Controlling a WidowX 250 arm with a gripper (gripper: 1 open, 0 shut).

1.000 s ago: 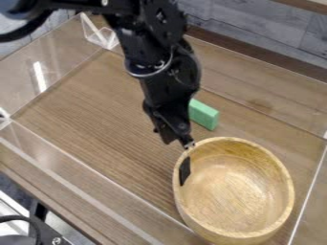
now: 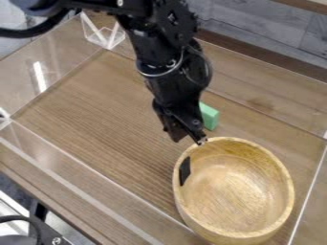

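Note:
The black robot arm reaches down from the top centre, its gripper [image 2: 183, 129] hanging just above and left of the rim of a large round wooden bowl [image 2: 243, 191] at the lower right. A green block [image 2: 209, 117] lies on the table behind the gripper and is partly hidden by it. Whether the fingers are open or shut is hard to make out; nothing is visible held in them.
The wooden table [image 2: 96, 134] is bare at the left and centre. A clear plastic object [image 2: 105, 29] stands at the back left. A wall runs along the back, and dark cables lie at the lower left.
The gripper has shifted slightly to the right over the last second. The bowl and green block appear unmoved.

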